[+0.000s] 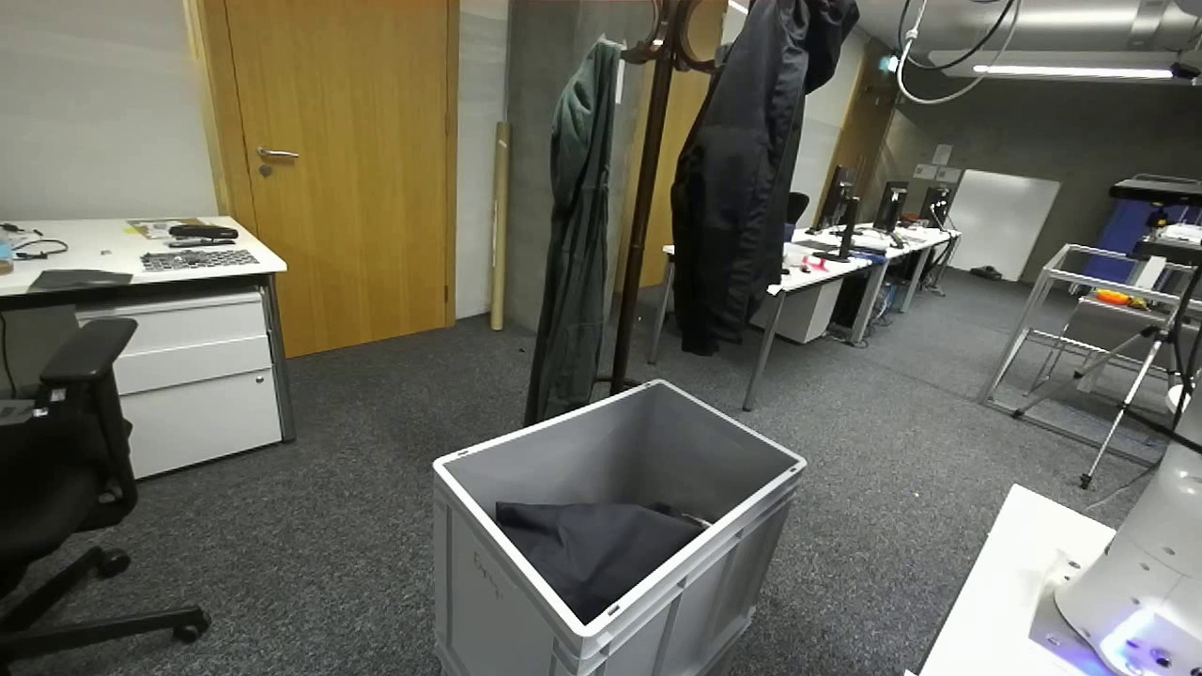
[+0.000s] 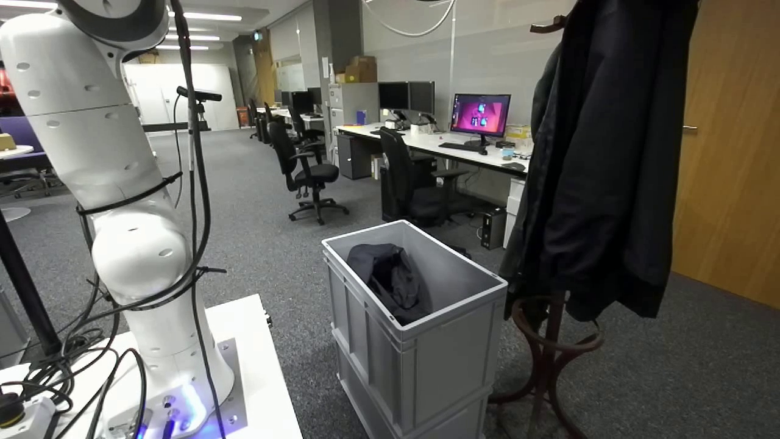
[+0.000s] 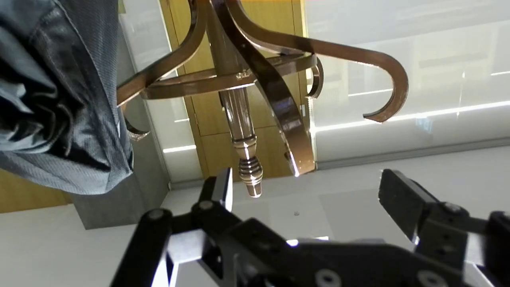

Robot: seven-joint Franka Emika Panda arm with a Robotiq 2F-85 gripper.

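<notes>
My gripper stands open in the wrist view, its two black fingers wide apart with nothing between them. Beyond it is the brown curved-wood coat rack [image 3: 244, 114], its hooks and knobbed tip in sight. A dark jacket [image 3: 91, 110] hangs at the left of that view, apart from the fingers. In exterior view 1 the same rack carries a black jacket [image 1: 738, 180] on the right and a dark green garment [image 1: 572, 248] on the left. Dark cloth [image 1: 597, 546] lies inside the grey bin [image 1: 513, 591]. Neither exterior view shows the gripper.
The grey bin [image 2: 446, 366] stands on the floor between the robot's white table [image 2: 256, 358] and the rack's curved foot [image 2: 541, 351]. Cables [image 2: 191, 183] hang along the arm [image 2: 95, 146]. An office chair [image 1: 79, 451] and a desk [image 1: 124, 270] are at the left.
</notes>
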